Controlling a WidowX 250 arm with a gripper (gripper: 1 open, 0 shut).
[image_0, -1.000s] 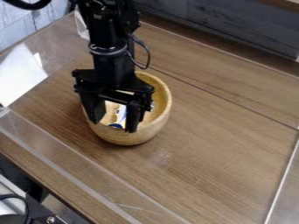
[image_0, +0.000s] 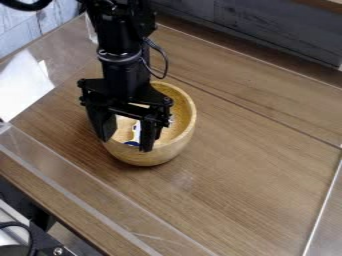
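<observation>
A black robot gripper (image_0: 126, 132) reaches down from the top into a round light wooden bowl (image_0: 174, 148) on the left half of the table. Its two fingers are apart, one at the left of the bowl and the other over its right part. A small white and dark item (image_0: 135, 136) lies in the bowl between the fingers, partly hidden by the gripper, too small to identify.
The wooden table (image_0: 254, 170) is clear to the right and behind the bowl. A white sheet (image_0: 19, 85) lies at the left edge. A grey wall runs along the back, and clear strips line the front-left edge.
The gripper has shifted very slightly over the bowl; otherwise little differs.
</observation>
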